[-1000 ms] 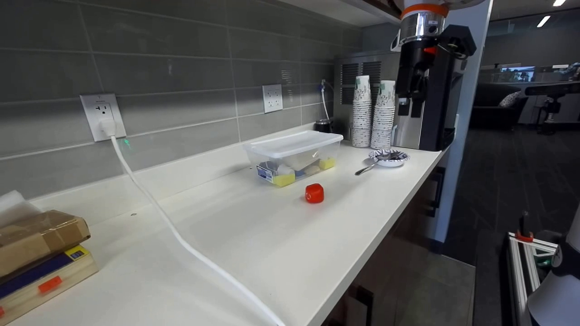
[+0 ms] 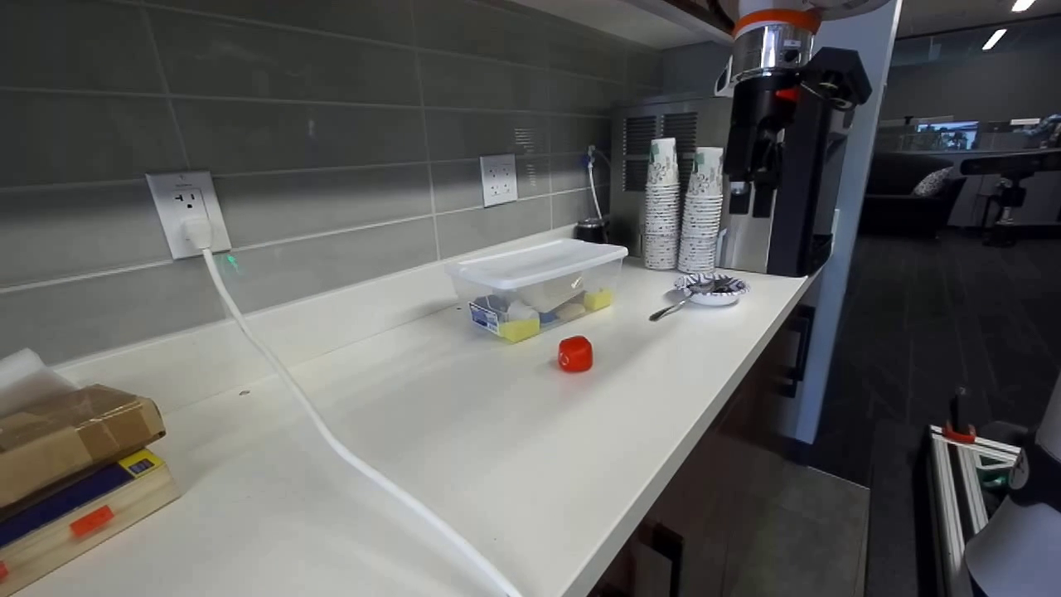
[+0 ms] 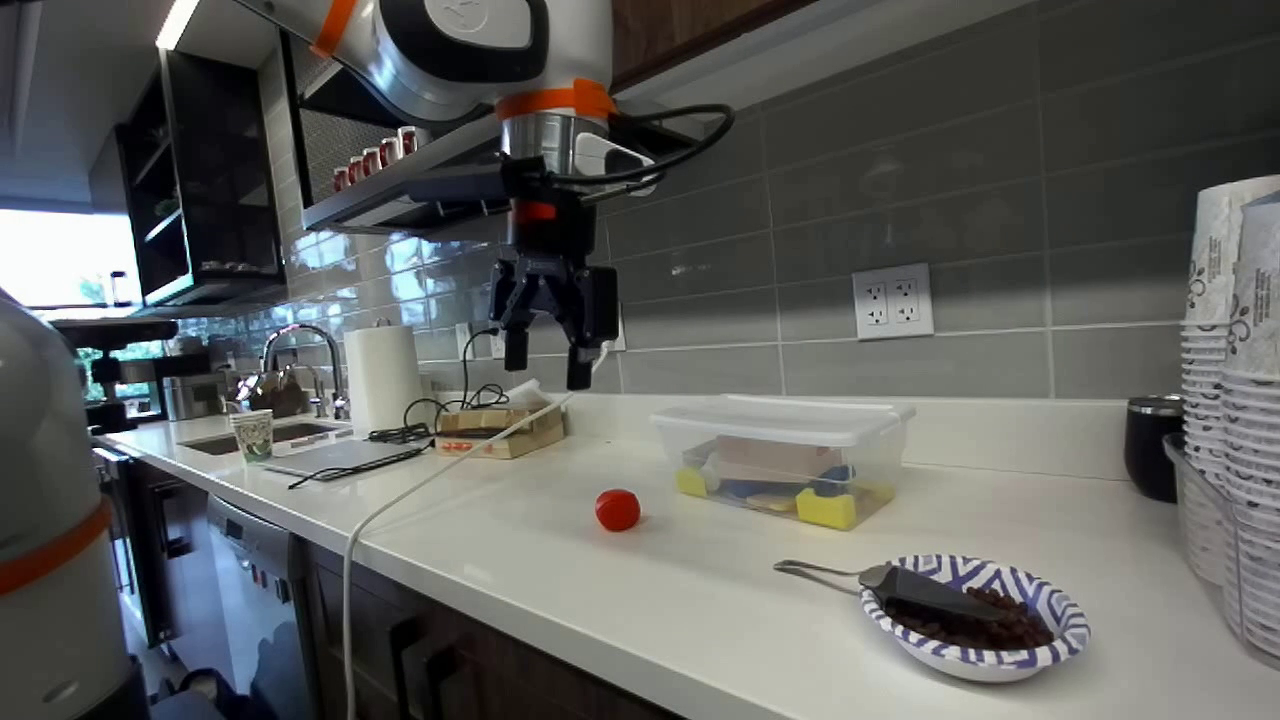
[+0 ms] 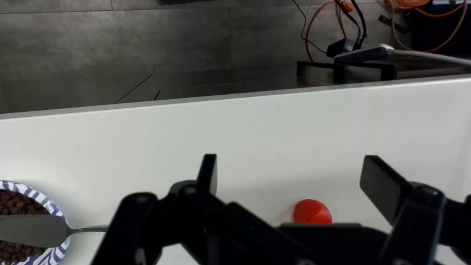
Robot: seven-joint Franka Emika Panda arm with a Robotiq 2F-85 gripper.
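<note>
My gripper (image 3: 548, 370) hangs well above the counter, its fingers spread apart with only air between them. In the wrist view the gripper is open wide over bare countertop. A small round red object (image 3: 618, 510) rests on the counter below; in the wrist view the red object (image 4: 311, 211) shows partly behind the gripper body. A blue-and-white patterned bowl (image 3: 978, 614) holds dark brown beans. Across it lies a metal scoop or spatula (image 3: 930, 590), its handle reaching over the rim onto the counter.
A lidded clear plastic box (image 3: 786, 462) stands near the wall behind the red object. Stacked paper cups (image 2: 661, 209) are by the far end. A white cable (image 2: 318, 423) crosses the counter near a cardboard box (image 2: 79, 433). The front middle of the counter is clear.
</note>
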